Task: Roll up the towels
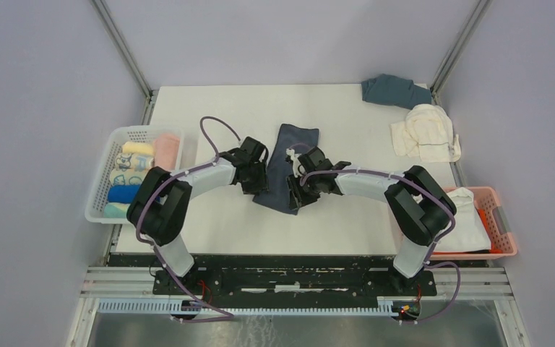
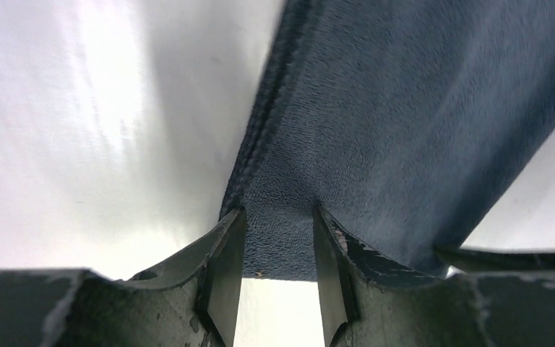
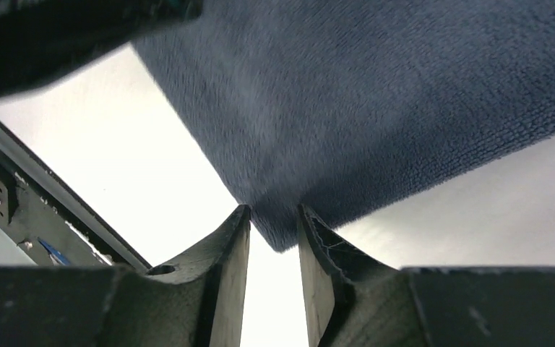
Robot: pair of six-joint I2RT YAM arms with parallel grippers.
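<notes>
A dark blue-grey towel (image 1: 282, 203) lies folded lengthwise at the middle of the table, slightly askew. My left gripper (image 1: 255, 186) is down at its left edge near the front end; in the left wrist view its fingertips (image 2: 324, 231) press at the towel (image 2: 405, 108), the fingers slightly apart with cloth at them. My right gripper (image 1: 300, 196) is at the towel's front right; in the right wrist view it sits over the front corner of the towel (image 3: 318, 123), fingertips apart.
A white basket (image 1: 99, 181) of rolled towels is at the left. Folded teal (image 1: 394, 90) and cream (image 1: 423, 137) cloths lie at the back right, and a pink basket (image 1: 498, 231) with white cloth is at the front right. The table (image 1: 202, 238) is otherwise clear.
</notes>
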